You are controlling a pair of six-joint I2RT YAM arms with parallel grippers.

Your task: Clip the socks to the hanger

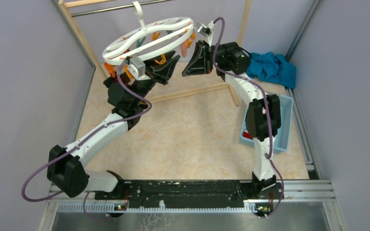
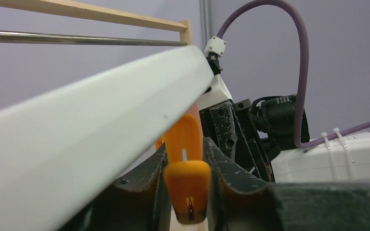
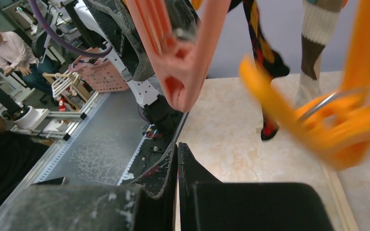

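Observation:
The white round hanger hangs at the top, with orange and pink clips round it. My left gripper is under its front rim; in the left wrist view it is close around an orange clip, though contact is unclear. In the right wrist view a pink clip and a blurred orange clip hang above my right gripper, which is shut with nothing visible between its fingertips. A dark patterned sock and a grey-brown sock hang beyond.
A blue basket stands at the right of the table, with blue cloth behind it. A wooden frame with a steel rod is at the back. The middle of the table is clear.

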